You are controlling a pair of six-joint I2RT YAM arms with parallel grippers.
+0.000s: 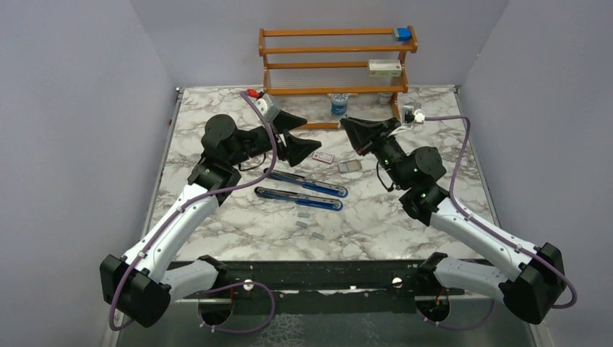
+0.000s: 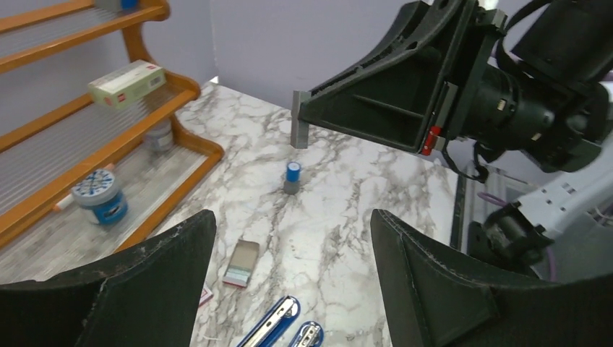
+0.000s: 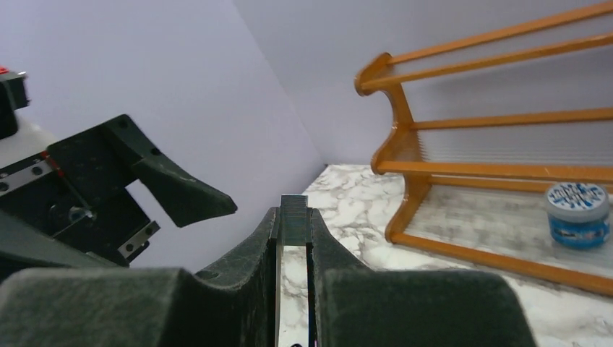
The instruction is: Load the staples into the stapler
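A grey staple strip stands upright, pinched at the tip of my right gripper [image 1: 345,123], which is shut on it well above the table; the right wrist view shows the strip's long face between the fingertips. Facing it, my left gripper [image 1: 311,133] is open with nothing between its fingers. Two long blue stapler pieces [image 1: 307,183] [image 1: 298,199] with metal channels lie side by side on the table. Several more staple strips [image 1: 301,224] rest flat in front of them.
Behind the stapler pieces are a red-and-white box [image 1: 323,157] and a small grey tray [image 1: 350,166]. A wooden rack [image 1: 336,92] with a blue-lidded jar [image 1: 339,103] stands at the back. A small blue-topped item [image 2: 293,172] is on the right side. The table front is clear.
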